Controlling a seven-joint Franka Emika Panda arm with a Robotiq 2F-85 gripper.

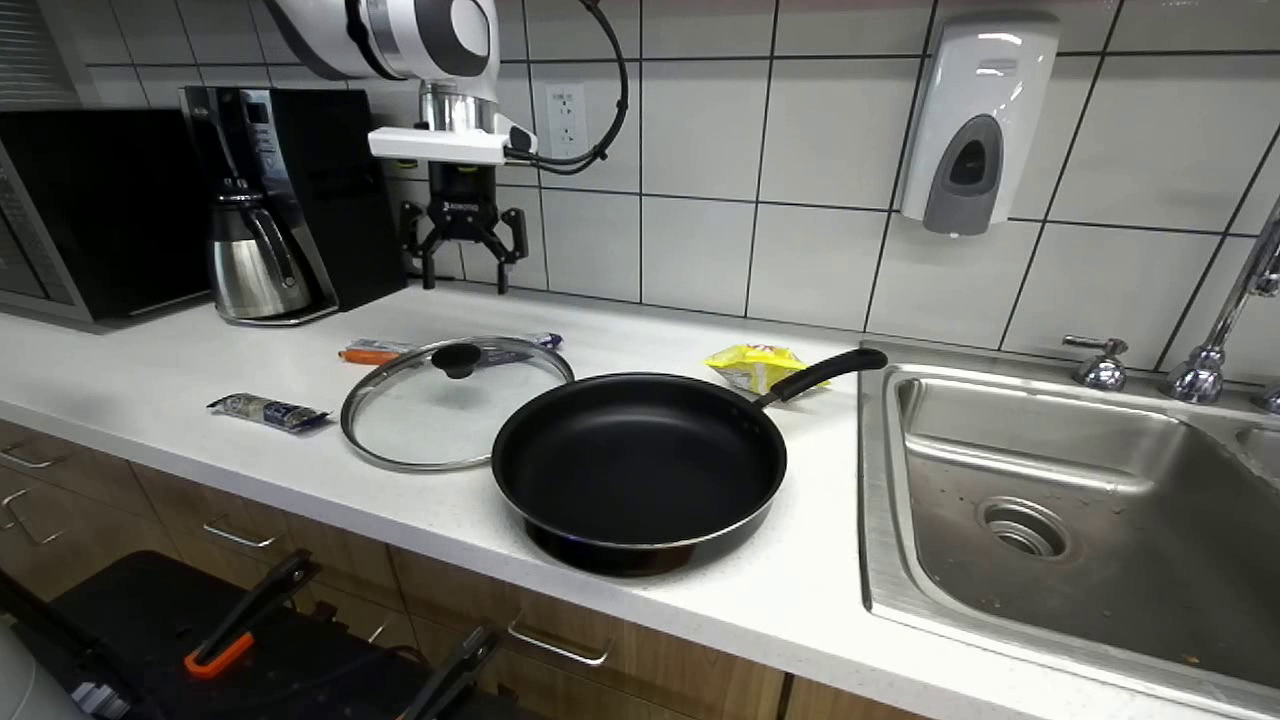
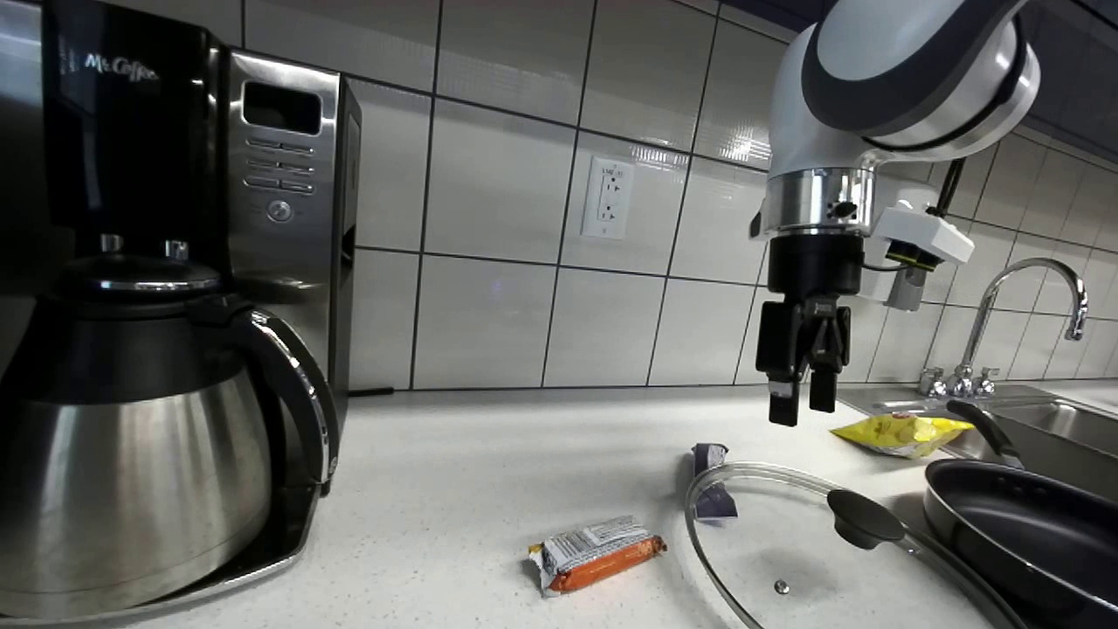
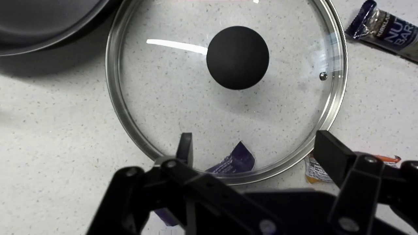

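My gripper (image 1: 465, 283) hangs open well above the counter, with nothing between its fingers. Below it a glass lid (image 3: 176, 98) with a metal rim lies flat on the counter, its round black knob (image 3: 237, 58) facing up. In the wrist view the fingertips show over the lid's rim nearest the wall, apart from the knob. A black frying pan (image 1: 642, 462) stands beside the lid, empty, its handle (image 1: 828, 373) pointing toward the sink. From the wrist, a purple wrapper (image 3: 237, 160) shows partly through the glass; my fingers hide some of it.
An orange-and-white bar (image 2: 603, 554) lies near the lid, and a nut bar (image 1: 270, 412) to its left. A yellow bag (image 1: 758, 364) sits behind the pan. The coffee maker (image 2: 288, 199) stands at the left, the sink (image 1: 888, 504) at the right.
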